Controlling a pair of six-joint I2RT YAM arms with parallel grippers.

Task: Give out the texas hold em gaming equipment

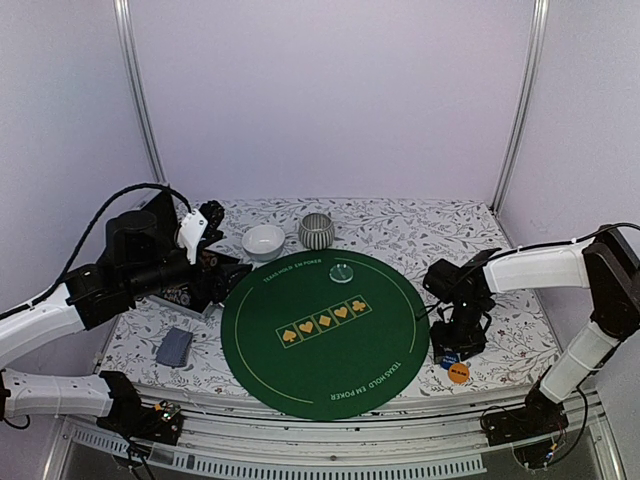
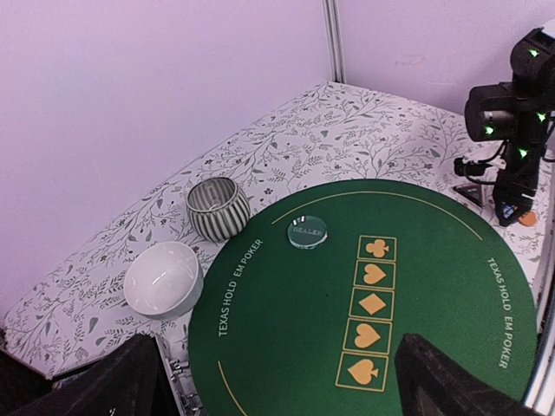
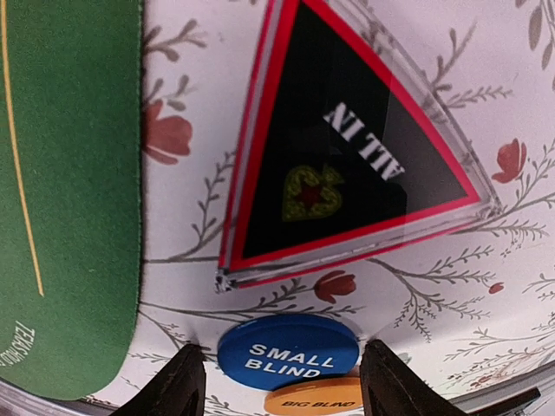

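Observation:
The blue SMALL BLIND disc (image 3: 286, 351) lies flat on the patterned cloth, between the fingers of my right gripper, which is part open with a small gap at the disc's sides. Touching or overlapping its near edge is the orange BIG BLIND disc (image 3: 314, 397). A black-and-red ALL IN triangle (image 3: 342, 152) rests just beyond them. On the round green poker mat (image 2: 286, 295), the clear DEALER disc (image 2: 307, 231) sits near the far edge. My left gripper is open and empty, beside the mat's left side.
Behind the mat stand a white bowl (image 1: 264, 240) and a striped cup (image 1: 316, 231). A folded grey-blue cloth (image 1: 174, 347) lies left of the mat. An open case (image 1: 185, 296) sits partly behind the left arm. The cloth at the back right is clear.

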